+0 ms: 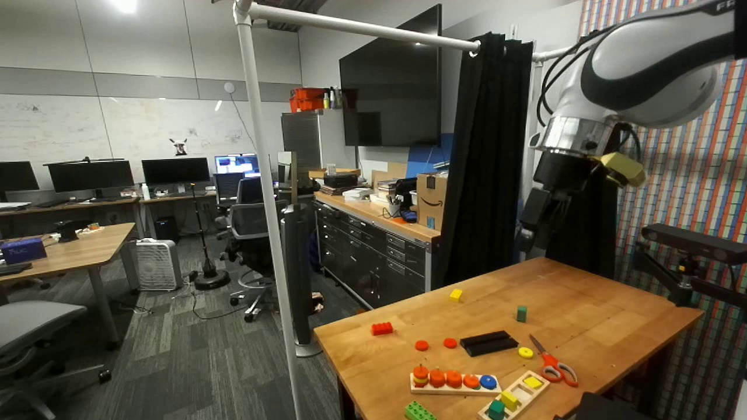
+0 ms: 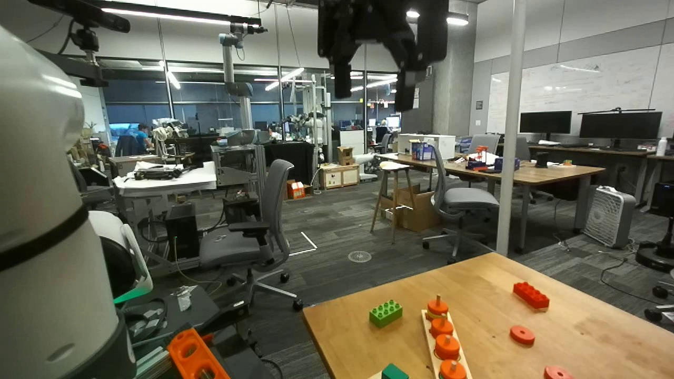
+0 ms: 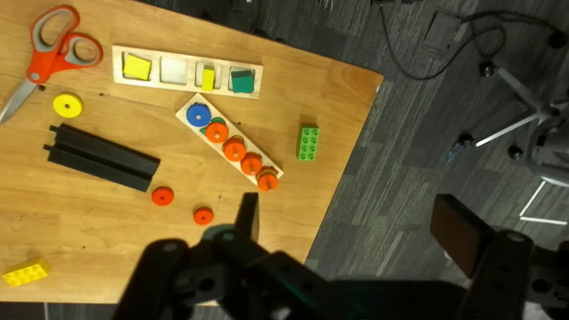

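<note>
High above the table, my gripper is open, its two dark fingers wide apart with nothing between them. In the second exterior view the gripper (image 2: 376, 88) hangs in the air at the top. Below lies a wooden peg board (image 3: 193, 126) carrying a blue disc (image 3: 198, 115) and several orange discs (image 3: 234, 149). A wooden tray with square wells (image 3: 192, 58) holds yellow and green blocks; one well is empty. Loose on the table are two red-orange discs (image 3: 162, 195), a yellow disc (image 3: 68, 105), a light green brick (image 3: 307, 143) and a yellow brick (image 3: 26, 272).
Orange-handled scissors (image 3: 50, 50) and a black grooved piece (image 3: 101, 156) lie on the table. A red brick (image 1: 381, 329) and a dark green block (image 1: 522, 314) stand apart. Bare wood (image 1: 595, 301) stretches across the table's far right part.
</note>
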